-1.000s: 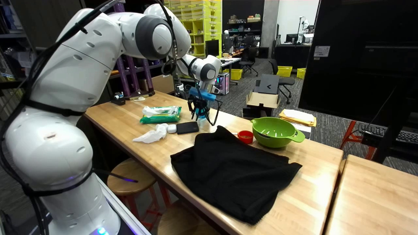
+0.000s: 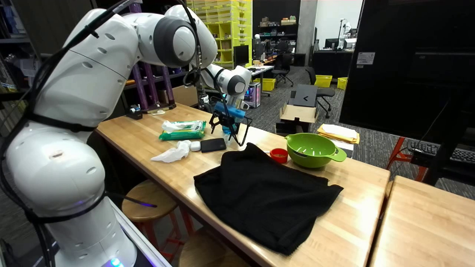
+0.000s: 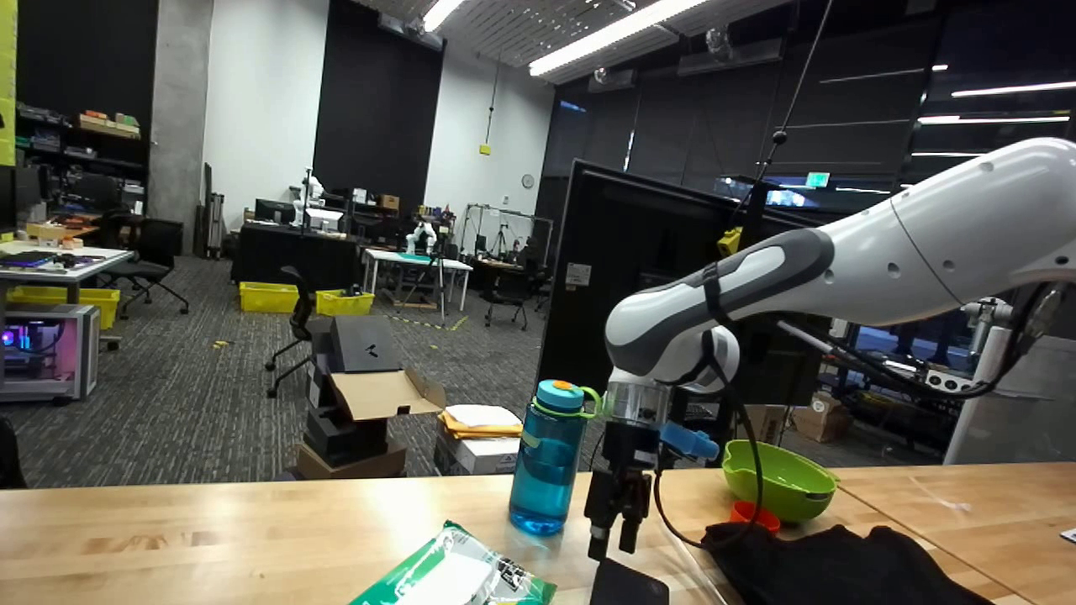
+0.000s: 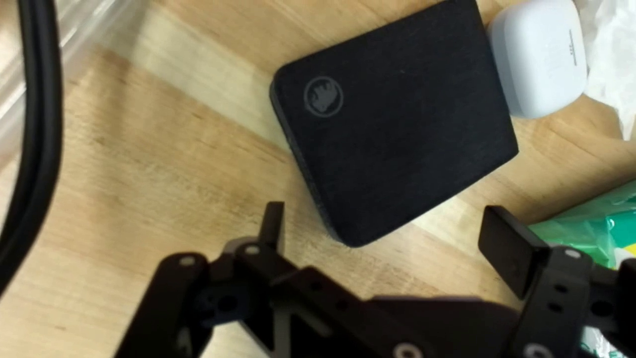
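Observation:
My gripper stands open, its two fingers spread wide with nothing between them. Just ahead of the fingertips in the wrist view lies a flat black case [image 4: 396, 122] with a small round logo, one corner pointing into the gap. In exterior view 1 the gripper [image 2: 225, 132] hangs over the table behind this black case [image 2: 213, 145]. A white earbud case [image 4: 539, 56] sits right against the black case's edge.
A green wipes pack [image 2: 182, 130] and crumpled white tissue [image 2: 172, 152] lie nearby. A blue bottle [image 3: 547, 459] stands close to the gripper. A black cloth [image 2: 267, 193], red cup [image 2: 279, 155] and green colander [image 2: 312, 150] occupy the other side.
My gripper's fingers have spread from close together to wide apart. The arm has barely shifted, and the things on the table lie as before.

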